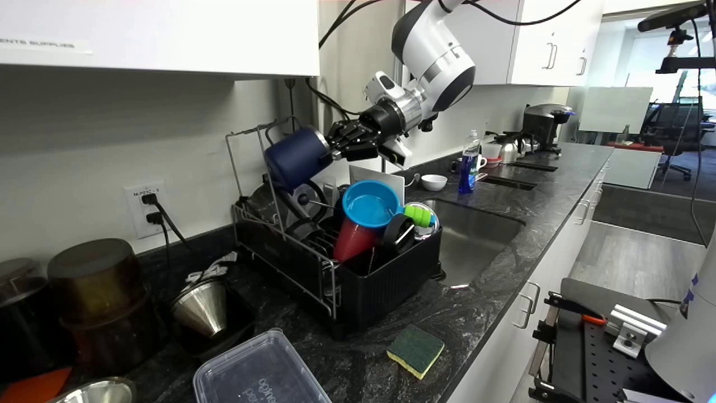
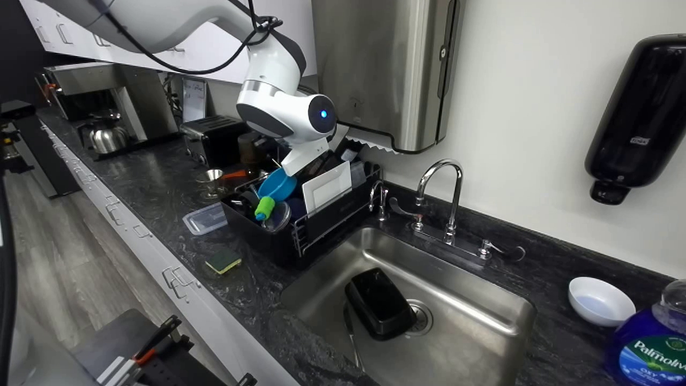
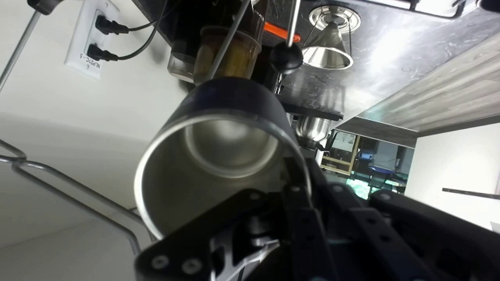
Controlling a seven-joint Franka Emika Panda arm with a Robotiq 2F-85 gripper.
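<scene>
A dark blue metal mug [image 1: 295, 160] hangs tilted above the dish rack's left rear part. My gripper [image 1: 335, 149] is shut on its rim, the mug's mouth turned toward the arm. Looking into the mug [image 3: 234, 96] in the wrist view, I see its bare steel inside, with one finger of my gripper inside the wall and the other outside. The black dish rack [image 1: 392, 285] stands on the counter beneath. In the second exterior view the arm hides both mug and gripper.
Inside the rack are a blue cup [image 1: 370, 204], a red cup [image 1: 353, 239] and an upright white board [image 2: 328, 186]. Wire rails [image 1: 245, 132] rise at the back left. A sponge [image 1: 416, 350] and clear lid [image 1: 262, 369] lie in front; the sink [image 2: 450, 334] holds a black container [image 2: 379, 302].
</scene>
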